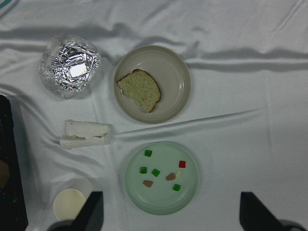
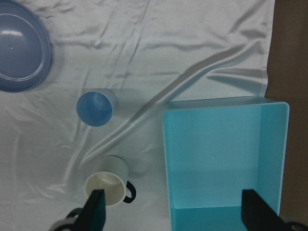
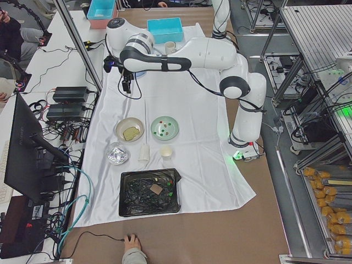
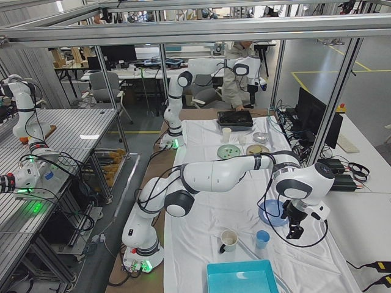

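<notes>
My left gripper hangs open above the near half of the cloth, over a green plate (image 1: 161, 202) with small coloured bits, a beige plate (image 1: 173, 77) holding a bread slice (image 1: 142, 91), a foil bowl (image 1: 70, 65), a folded napkin (image 1: 85, 134) and a cream cup (image 1: 70, 204). My right gripper is open above the far end, over a turquoise bin (image 2: 214, 154), a white mug (image 2: 108, 180), a blue cup (image 2: 96, 108) and a blue plate (image 2: 24, 53). Nothing shows between either gripper's fingers.
A black tray (image 3: 148, 205) lies at one table end, beside the foil bowl and cups. The middle of the white cloth is mostly clear. A monitor (image 3: 25, 154), cables and dark boxes line one long side; metal frame posts stand around the table.
</notes>
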